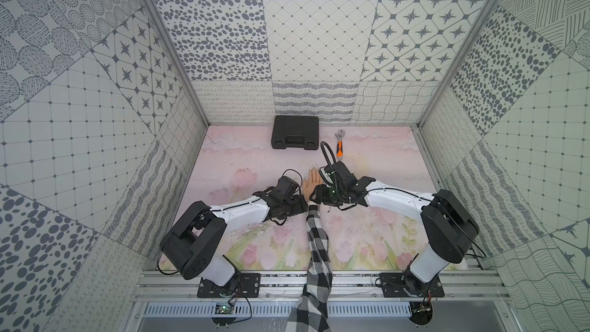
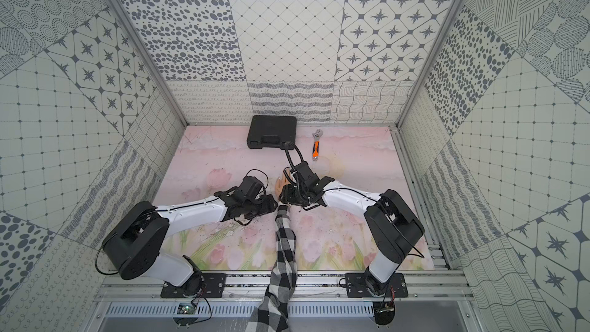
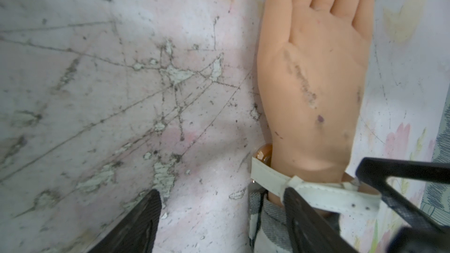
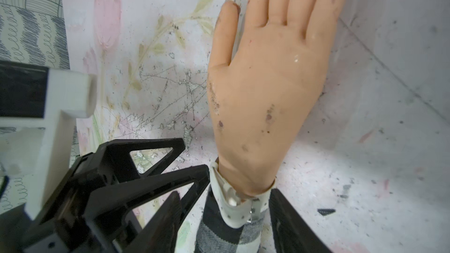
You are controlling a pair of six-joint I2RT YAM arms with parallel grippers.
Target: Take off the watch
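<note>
A white watch strap (image 3: 335, 196) circles the wrist of a mannequin hand (image 3: 314, 79), just above its checked sleeve. Holes and a metal part show along the band (image 4: 239, 213) in the right wrist view; the watch face cannot be made out. My right gripper is open, its fingers to either side of the banded wrist with gaps. Part open, my left gripper is at the wrist's left side; one of its fingers (image 3: 307, 220) overlaps the strap in view. The right wrist view shows a left fingertip (image 4: 202, 174) against the band's edge.
The checked sleeve (image 1: 317, 252) runs to the front edge between both arms. A black case (image 1: 295, 130) and an orange-handled wrench (image 1: 339, 145) lie at the back. Both grippers are close together at the wrist; the table's sides are clear.
</note>
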